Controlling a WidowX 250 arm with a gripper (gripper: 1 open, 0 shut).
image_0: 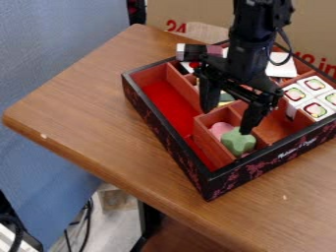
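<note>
A black robot arm reaches down from the top right with its gripper (230, 108) over the middle of a black box (197, 169) with red compartments. Under and in front of the gripper, a pink piece (221, 129) and a green piece (239, 142) lie in the lower compartment. The long left compartment (168, 103) shows a bare red floor. Square white pieces with red marks (309, 96) fill the right compartment. The dark fingers overlap the dividers, so their opening and anything between them is unclear.
The box stands on a wooden table (85, 108), clear on the left and front. A white object (191, 49) and white paper lie at the back. A cardboard box (184, 12) stands behind; cables hang near the lower left edge.
</note>
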